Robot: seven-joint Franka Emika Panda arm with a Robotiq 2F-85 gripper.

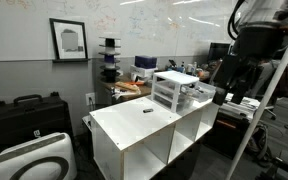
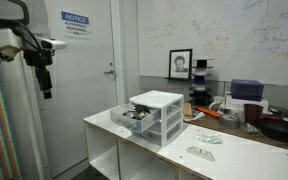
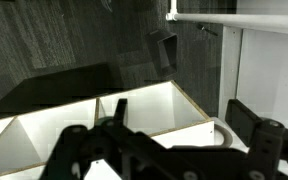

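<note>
My gripper is open in the wrist view, its two dark fingers wide apart with only the white shelf's edge and floor showing below. In exterior view 2 the gripper hangs at the left, in front of the door and clear of the furniture. A white drawer unit stands on the white shelf. One of its clear drawers is pulled out and holds several small items, too small to make out. A small dark object lies on the shelf top in exterior view 1.
Behind the shelf, a wooden table carries a dark pan, a purple box and a stack of black trays. A clear plastic piece lies on the shelf's top. Much of that top is bare.
</note>
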